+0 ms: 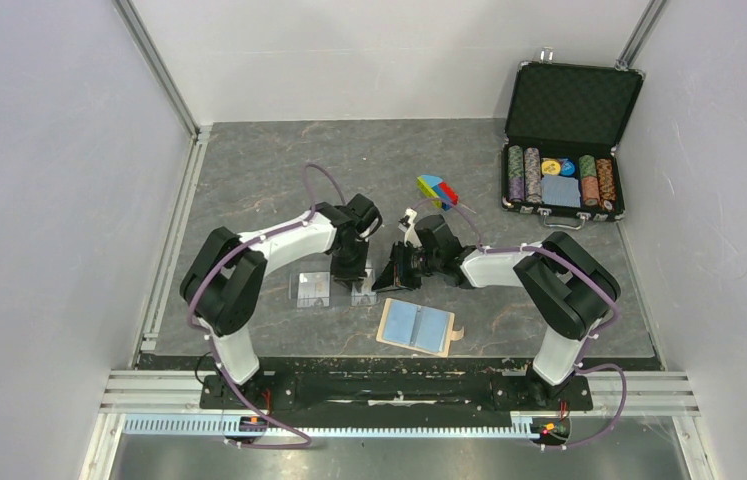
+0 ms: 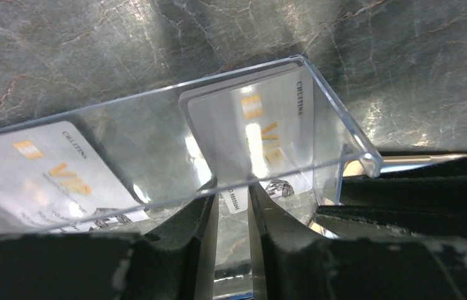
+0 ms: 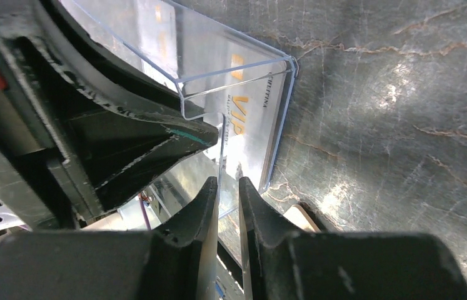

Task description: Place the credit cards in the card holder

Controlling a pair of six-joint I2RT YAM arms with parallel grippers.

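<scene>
A clear acrylic box holds white VIP cards in two places, one stack at the left (image 2: 49,162) and one at the right (image 2: 268,125). My left gripper hovers over it, its fingertips above the box's edge; the top view hides whether it holds anything. My right gripper is at the box's right end, its fingers close together with the thin clear wall appearing between or just beyond them. An open tan card holder (image 1: 416,325) with blue sleeves lies below the grippers in the top view.
An open case of poker chips (image 1: 564,180) stands at the back right. A coloured block toy (image 1: 438,191) lies behind the right arm. The back left of the table is clear.
</scene>
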